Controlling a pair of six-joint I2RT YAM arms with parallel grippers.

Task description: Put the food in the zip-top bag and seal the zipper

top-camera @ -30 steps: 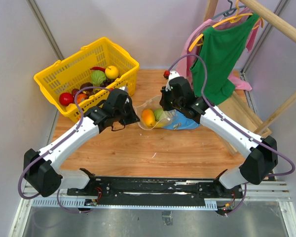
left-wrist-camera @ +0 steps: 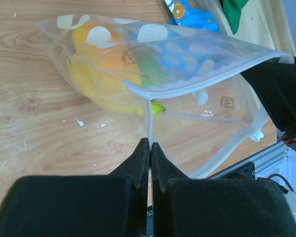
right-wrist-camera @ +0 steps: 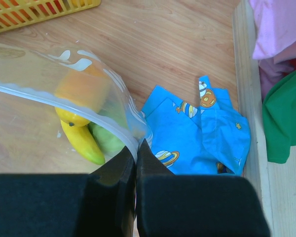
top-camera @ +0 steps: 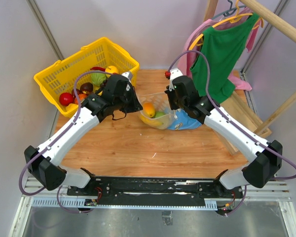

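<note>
A clear zip top bag (top-camera: 157,114) hangs between my grippers, holding an orange-yellow fruit (top-camera: 148,109), a banana (right-wrist-camera: 81,142) and a green item (right-wrist-camera: 108,138). My left gripper is shut on one side of the bag's zipper edge. My right gripper is shut on the other end of that edge. In the left wrist view the top flap lies over the food, with the mouth gaping toward the grippers.
A yellow basket (top-camera: 54,79) of produce stands at back left. A blue printed cloth (right-wrist-camera: 192,133) lies right of the bag. A clothes rack with a green top (top-camera: 222,59) stands on the right. The front of the table (top-camera: 138,153) is clear.
My left gripper rose toward the back over the last second, with the bag's edge lifted along. My right gripper shifted slightly right and up.
</note>
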